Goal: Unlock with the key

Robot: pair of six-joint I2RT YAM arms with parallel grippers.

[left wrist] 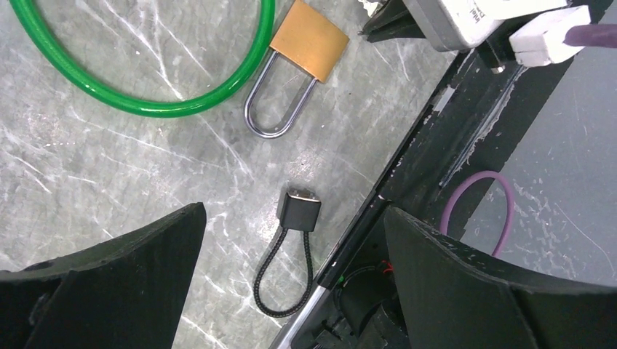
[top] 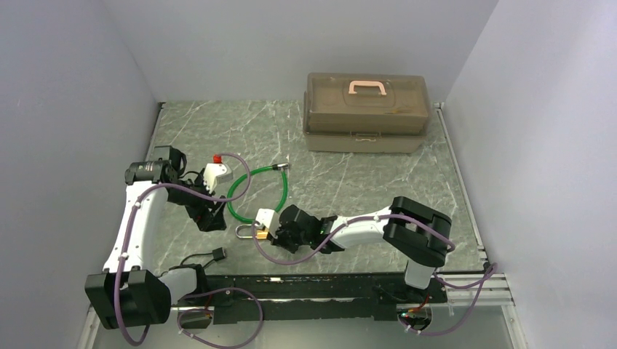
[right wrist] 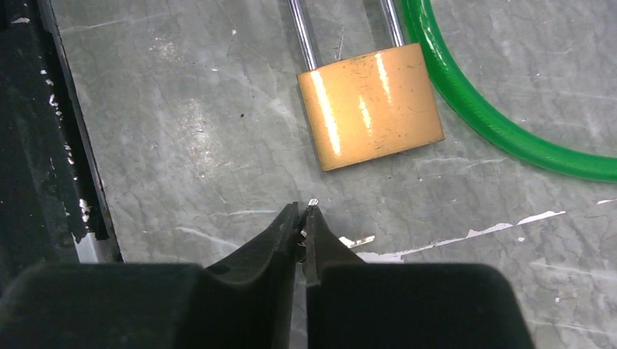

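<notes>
A brass padlock with a steel shackle lies on the marble table, seen also in the right wrist view [right wrist: 369, 109]. In that view a small silver key [right wrist: 356, 240] lies below the padlock at my right gripper's fingertips [right wrist: 306, 218], which are nearly together; whether they grip the key is unclear. My left gripper is open above the table, over a black square piece with a braided loop [left wrist: 298, 212].
A green cable lock [top: 284, 193] curves behind the padlock. A brown toolbox [top: 366, 109] stands at the back right. The dark front rail [top: 327, 283] edges the table; grey walls surround it.
</notes>
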